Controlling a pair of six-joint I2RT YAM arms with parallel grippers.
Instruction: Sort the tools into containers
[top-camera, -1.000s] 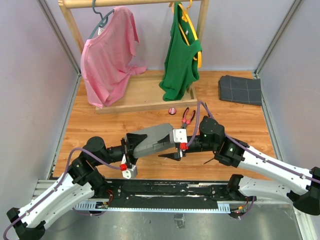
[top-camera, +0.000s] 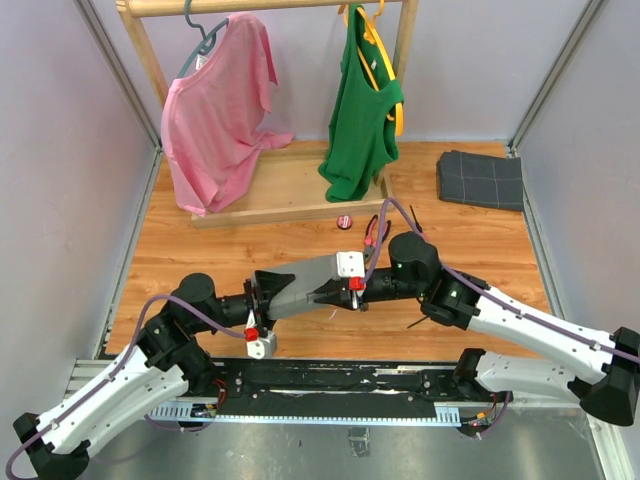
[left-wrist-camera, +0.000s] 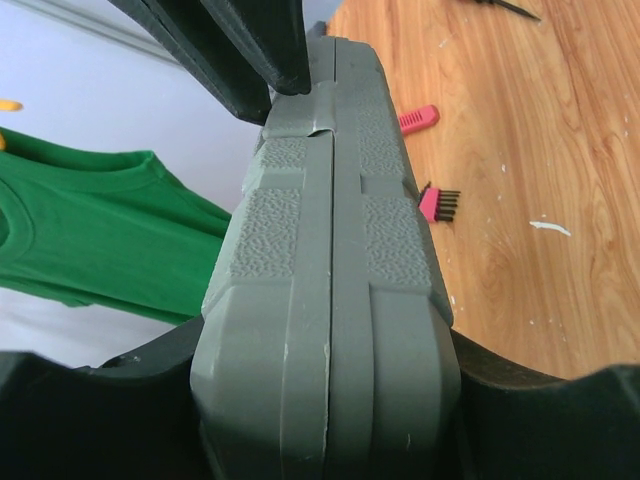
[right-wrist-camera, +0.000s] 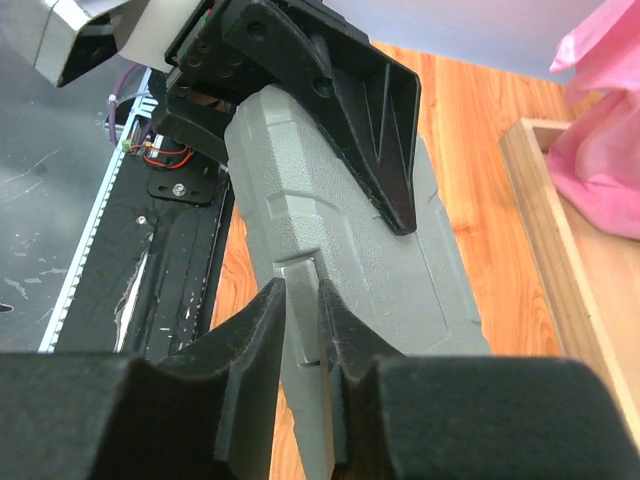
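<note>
My left gripper (top-camera: 268, 294) is shut on a grey plastic case (top-camera: 305, 285), holding it above the table; its fingers press both sides of the case (left-wrist-camera: 330, 300). The case looks closed, with a seam along its edge. At the case's other end my right gripper is part open, its fingertips close together with a narrow gap, in front of a latch (right-wrist-camera: 300, 310); whether they touch it I cannot tell. On the table behind lie red-handled pliers (top-camera: 372, 235), partly hidden by the right arm's cable. In the left wrist view a pink brush-like tool (left-wrist-camera: 432, 203) lies on the wood.
A wooden rack base (top-camera: 290, 208) stands at the back under a pink shirt (top-camera: 225, 120) and a green top (top-camera: 365, 115). A dark folded cloth (top-camera: 480, 180) lies back right. A small round red object (top-camera: 344, 222) sits near the rack. The left tabletop is clear.
My right gripper has shifted a little left and up against the case end, and its fingers have drawn closer together. The left arm and the case have barely moved.
</note>
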